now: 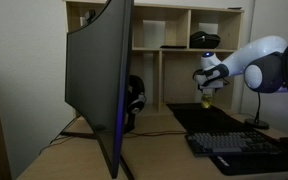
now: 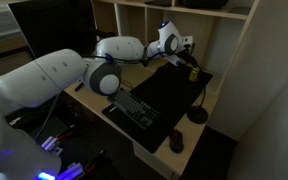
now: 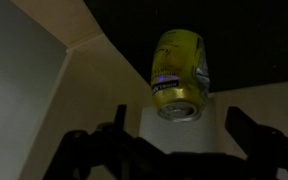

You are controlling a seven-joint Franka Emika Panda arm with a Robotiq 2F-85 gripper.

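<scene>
A yellow can (image 3: 180, 75) shows between and beyond the fingers of my gripper in the wrist view, with its top end toward me. The fingers stand wide apart, with nothing gripped. The same can (image 1: 206, 101) appears small under the gripper (image 1: 202, 83) in exterior view 1. From exterior view 2, the can (image 2: 194, 73) looks upright at the back of the black mat (image 2: 162, 112), just beside the gripper (image 2: 190, 52). How far the fingertips are from the can is hard to judge.
A keyboard (image 1: 234, 142) lies on the mat in front of the arm. A large monitor (image 1: 94, 75) fills the left. Behind stand wooden shelves (image 1: 161, 70) holding a dark case (image 1: 204, 40). A lamp base (image 2: 197, 115) and a mouse (image 2: 177, 141) are near the can.
</scene>
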